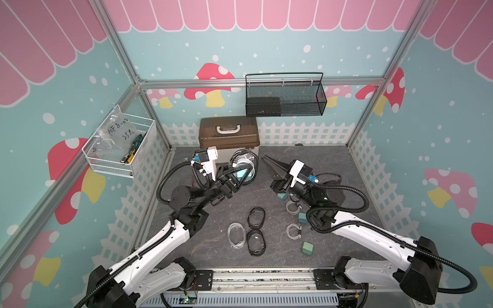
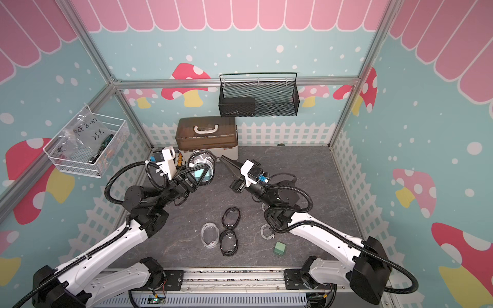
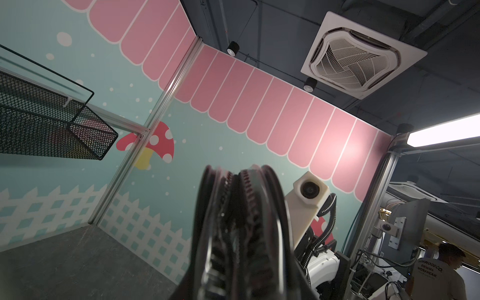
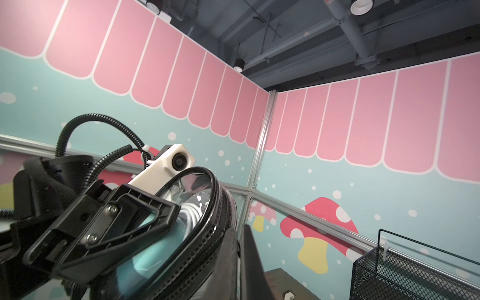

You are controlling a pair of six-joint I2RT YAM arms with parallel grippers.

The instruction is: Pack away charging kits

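Observation:
A clear round pouch with black zipped edges (image 1: pixel 250 152) is held up off the table, with my left gripper (image 2: pixel 206 169) shut on it. Through its clear side show a teal charger (image 4: pixel 155 247) and a coiled white cable (image 4: pixel 191 214). In the left wrist view the pouch's edge (image 3: pixel 270 220) faces the camera, two toothed zipper rows side by side with a dark gap between them; it hides the left fingertips. My right gripper is shut, its tips close by the pouch's rim. Whether anything thin sits between them cannot be made out.
On the table lie a grey cable coil (image 1: pixel 236 235), black coils (image 1: pixel 255 242), pale coils (image 1: pixel 293 231) and green blocks (image 1: pixel 307 248). A brown-lidded toolbox (image 1: pixel 229 133) stands behind the pouch. A black mesh basket (image 1: pixel 303 102) and white wire basket (image 1: pixel 110 166) hang on the walls.

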